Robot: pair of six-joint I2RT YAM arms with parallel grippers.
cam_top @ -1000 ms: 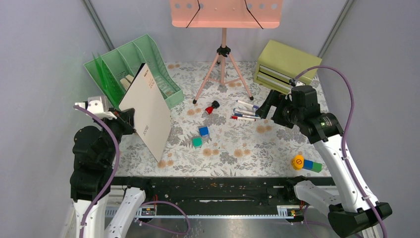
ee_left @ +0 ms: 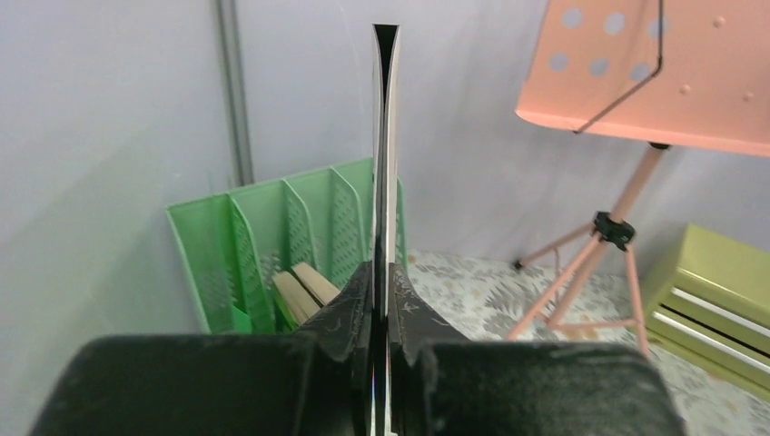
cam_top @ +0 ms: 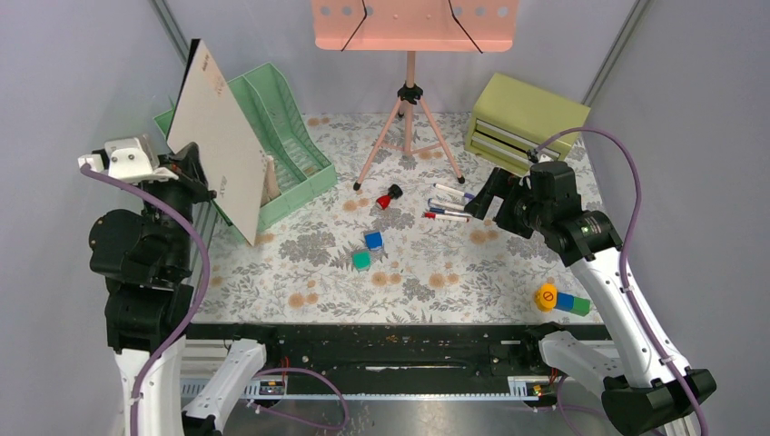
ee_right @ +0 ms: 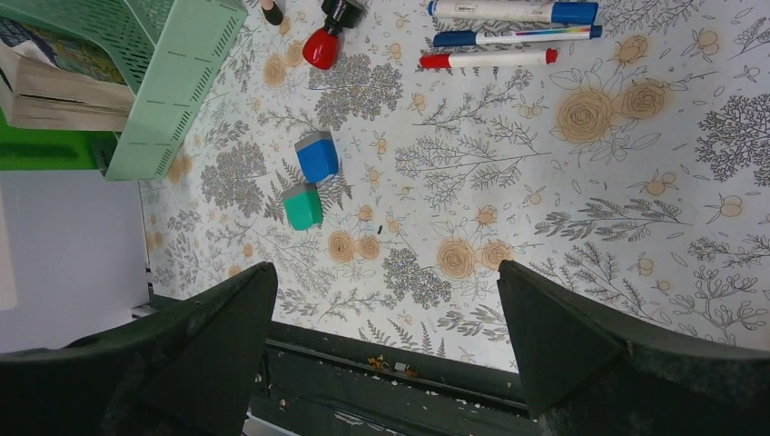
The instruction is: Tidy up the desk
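Shut on a thin white book (cam_top: 218, 127), my left gripper (cam_top: 204, 182) holds it on edge above the green file rack (cam_top: 309, 186) at the back left. In the left wrist view the book (ee_left: 391, 163) stands upright between the fingers, seen along its edge, with the rack (ee_left: 263, 195) behind. Books (ee_left: 304, 291) stand in one slot of the rack. The held book hides part of the rack in the top view. Over the desk's right half, my right gripper (cam_top: 493, 202) is open and empty. Several markers (ee_right: 488, 59) lie near it.
Blue block (cam_top: 373, 240), green block (cam_top: 361, 261) and a red-and-black item (cam_top: 389, 196) lie mid-desk. A pink stand (cam_top: 410, 118) is at the back, a green drawer box (cam_top: 527, 109) back right. Coloured pieces (cam_top: 563, 300) sit front right. The front middle is free.
My left gripper has carried the book left and toward the back, so that it now covers more of the rack. The right arm has barely moved.
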